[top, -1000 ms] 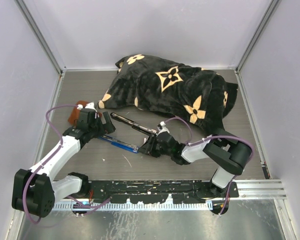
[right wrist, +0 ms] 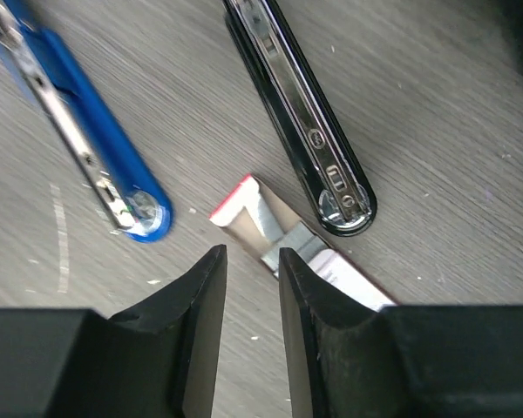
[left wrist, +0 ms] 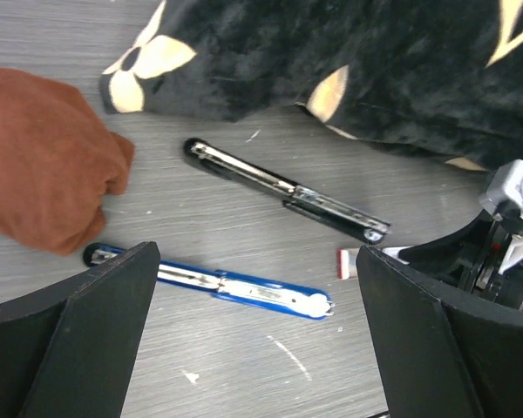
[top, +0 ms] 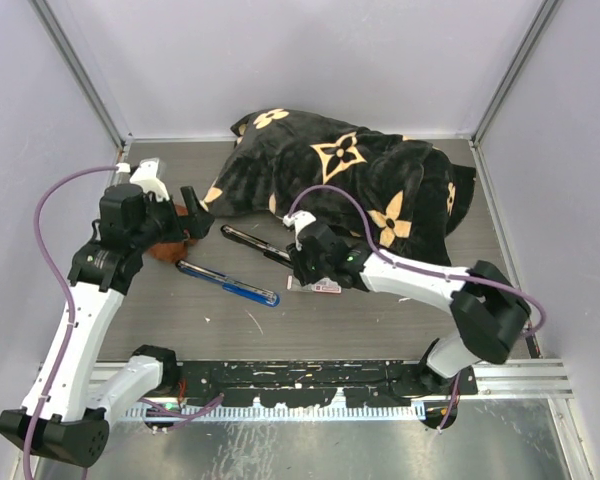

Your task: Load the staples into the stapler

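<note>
A black stapler [left wrist: 288, 191] and a blue stapler [left wrist: 235, 286] lie opened out on the table, with metal parts showing. Close by the black one's near end rests a small box [top: 325, 286] with a red edge; in the right wrist view, grey staple strips [right wrist: 296, 244] show in the box's open part. My right gripper is over this box, its fingers a narrow gap apart and nothing visible held between them. Wide open and empty, my left gripper hangs above the table at the left; the blue stapler shows below, between its fingers.
A dark patterned blanket [top: 345, 180] covers the back of the table. The brown cloth [left wrist: 52, 161] lies at the left, by the blue stapler's far end. Bare table [top: 210, 325] stretches across the front.
My left gripper has moved back and left, away from the blue stapler. The right one has shifted back, uncovering the small box that it mostly hid before.
</note>
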